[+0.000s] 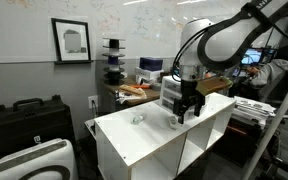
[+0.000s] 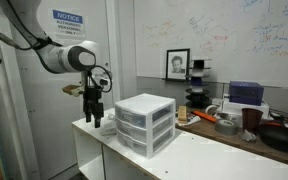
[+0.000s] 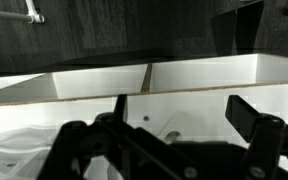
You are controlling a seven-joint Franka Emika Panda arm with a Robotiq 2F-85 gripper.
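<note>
My gripper (image 1: 191, 112) hangs over the white shelf top, in front of the clear-fronted drawer unit (image 1: 170, 91). In the wrist view its dark fingers (image 3: 120, 108) stand wide apart, and nothing shows clamped between them. A small pale item (image 1: 173, 122) rests on the shelf top just left of the gripper in the first exterior view. Another small light object (image 1: 138, 119) lies farther left on the same surface. From the other side, the gripper (image 2: 92, 118) is seen beyond the drawer unit (image 2: 146, 125). The arm's wrist parts cover the lower wrist view.
The white shelf top (image 1: 124, 138) has bare room at its left end. Behind stand a wooden table with a pan (image 2: 280, 135), a stack of dark trays (image 2: 197, 84) and boxes. A black case (image 1: 31, 129) sits at far left. Dark floor lies past the shelf edge.
</note>
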